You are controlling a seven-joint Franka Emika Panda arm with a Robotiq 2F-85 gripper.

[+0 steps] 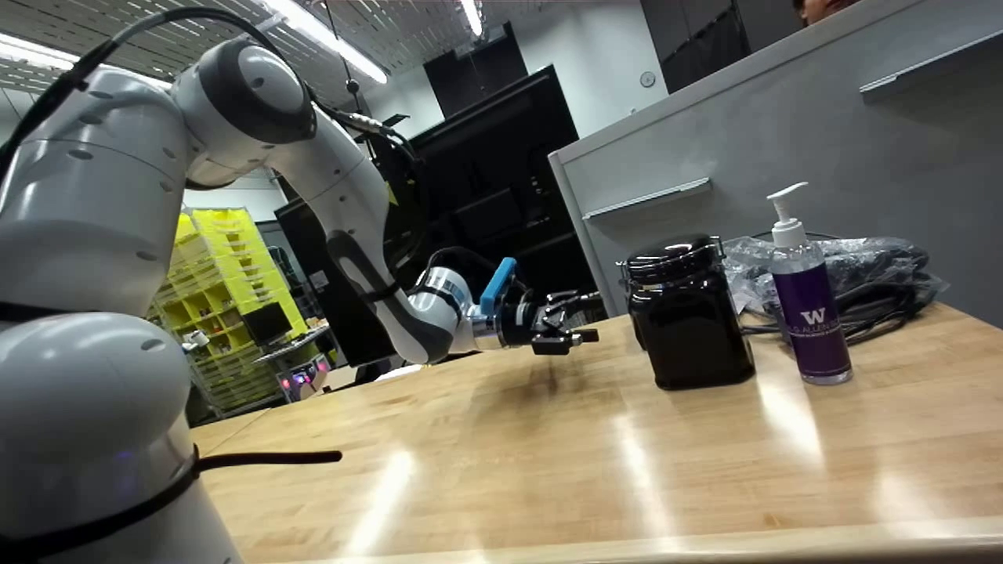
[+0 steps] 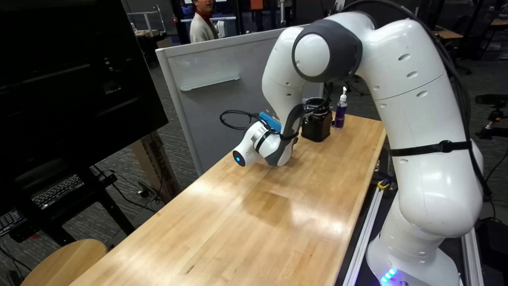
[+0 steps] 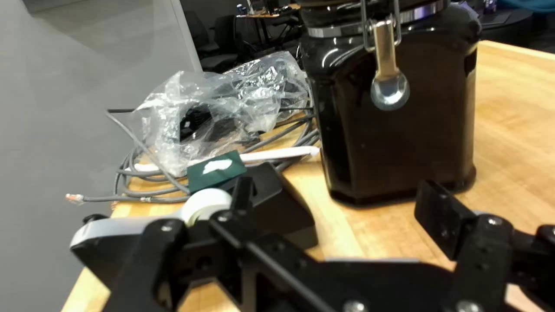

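A black glossy jar (image 1: pixel 691 319) with a clamp lid stands upright on the wooden table. Its metal clasp (image 3: pixel 390 86) faces me in the wrist view. Low over the table, left of the jar in exterior view 1, my gripper (image 1: pixel 566 324) is open and apart from it. The wrist view shows both dark fingers (image 3: pixel 441 218) spread wide, with nothing held between them. Bare tabletop and the jar's base appear beyond the gap. In exterior view 2 the arm hides the gripper.
Beside the jar stands a purple-labelled pump bottle (image 1: pixel 813 305). Clear plastic wrapping (image 3: pixel 229 104), cables (image 3: pixel 151 192) and a dark item with a green tag (image 3: pixel 216 171) lie near the grey partition (image 3: pixel 78 114). The table's near part (image 2: pixel 214 228) is clear.
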